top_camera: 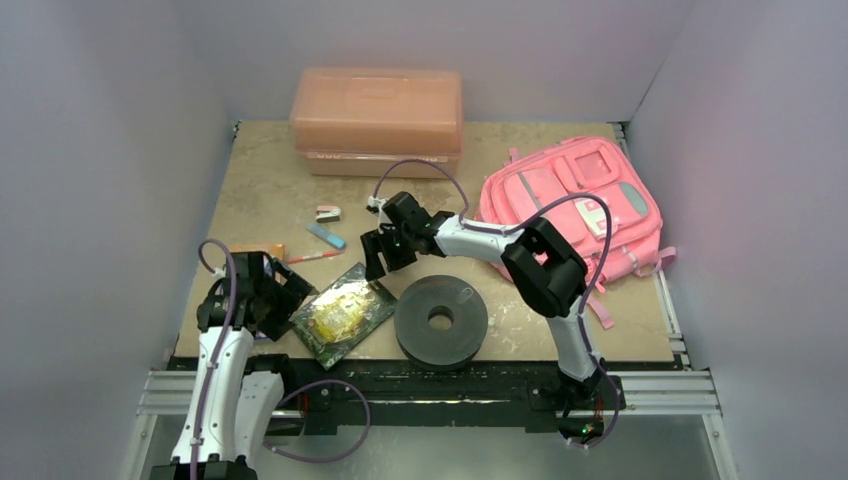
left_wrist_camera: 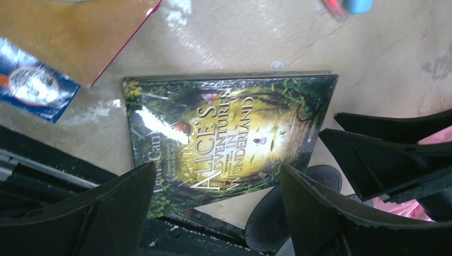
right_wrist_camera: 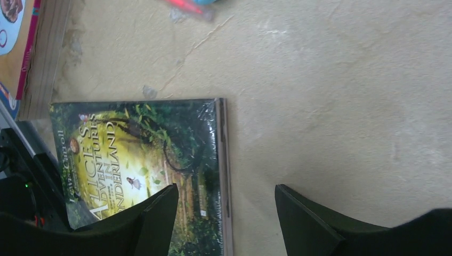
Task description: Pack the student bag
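Note:
An Alice in Wonderland book point(top_camera: 343, 314) lies flat on the table, front cover up. Over its left end in the top view hangs my left gripper point(top_camera: 297, 297); in the left wrist view its fingers point(left_wrist_camera: 114, 208) stand wide apart with only open space between them. My right gripper point(top_camera: 376, 263) is just beyond the book's upper right corner. Its fingers point(right_wrist_camera: 152, 221) are apart, one above the book's edge and the other over bare table. Far right lies the pink backpack point(top_camera: 575, 205), face up. A second book point(right_wrist_camera: 45, 58) with an orange-brown cover is mostly under my left arm.
A stapler point(top_camera: 328, 213), a blue item point(top_camera: 327, 236) and a red pen point(top_camera: 316, 256) lie behind the book. The black disc point(top_camera: 465, 335) sits right of it. At the back stands an orange box point(top_camera: 378, 115).

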